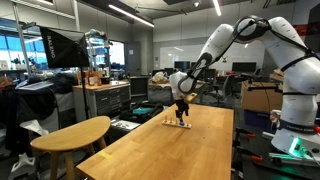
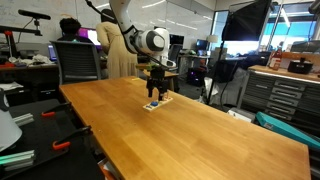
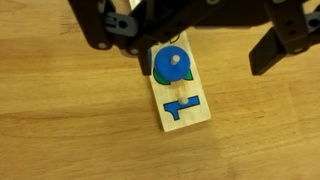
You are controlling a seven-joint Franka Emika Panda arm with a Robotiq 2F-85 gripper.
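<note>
A wooden number board (image 3: 187, 117) lies under my gripper in the wrist view. A blue "1" (image 3: 178, 108) with a small wooden peg is near its end. Beside it sits a round blue piece (image 3: 165, 70) with its own peg, overlapping some green shapes. My gripper is open, its dark fingers well apart on either side of the board, nothing held between them. From outside, the board (image 1: 174, 123) shows small on the table, with the gripper just above it. Whether the fingertips touch anything cannot be made out.
The wooden table (image 1: 150, 151) is bare around the board, with wide free room towards the front. A round stool-like top (image 1: 72, 134) stands off to the left. Metal drawers (image 2: 268, 98) stand beyond the table.
</note>
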